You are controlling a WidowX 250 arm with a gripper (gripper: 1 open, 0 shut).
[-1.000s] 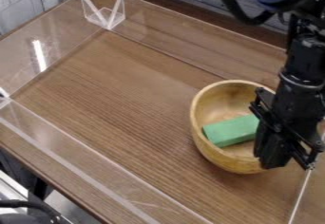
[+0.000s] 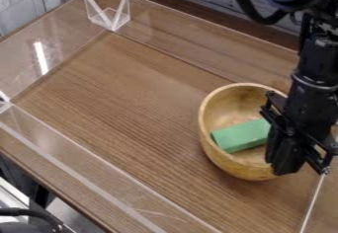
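Observation:
A tan bowl (image 2: 212,106) sits on the right side of the wooden table, holding a green block (image 2: 240,134). My black gripper (image 2: 280,145) is low over the bowl's right side and covers part of it. Whether its fingers are open or shut, or on anything, I cannot tell.
The table (image 2: 119,118) is bare across its middle and left, with clear plastic edging along the left and front. A small clear bracket (image 2: 109,12) stands at the back left. Black cables lie at the lower left corner.

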